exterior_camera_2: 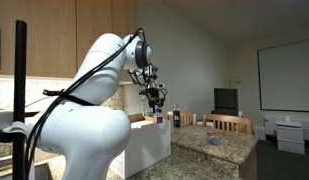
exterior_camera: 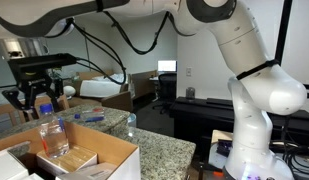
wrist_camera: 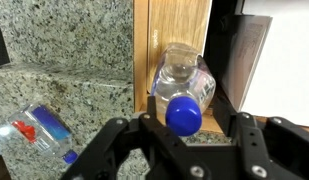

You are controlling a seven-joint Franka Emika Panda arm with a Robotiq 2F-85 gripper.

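A clear plastic bottle with a blue cap (exterior_camera: 55, 139) stands inside an open cardboard box (exterior_camera: 114, 152). Just above the cap hangs my gripper (exterior_camera: 41, 101), its fingers spread. From the wrist view, the blue cap (wrist_camera: 184, 116) lies between the widely parted fingers, and the clear body extends away beneath it. The fingers stand clear on both sides of the cap, so nothing is gripped. Exterior view 2 shows the gripper (exterior_camera_2: 155, 103) over the box; the bottle is small there.
Another bottle (wrist_camera: 42, 128) lies within view on the granite counter (wrist_camera: 74, 40) outside the box. Exterior view 1 has a clear bottle (exterior_camera: 132, 125) upright in the cardboard box. The box walls closely border the bottle. Counter to the right is mostly free.
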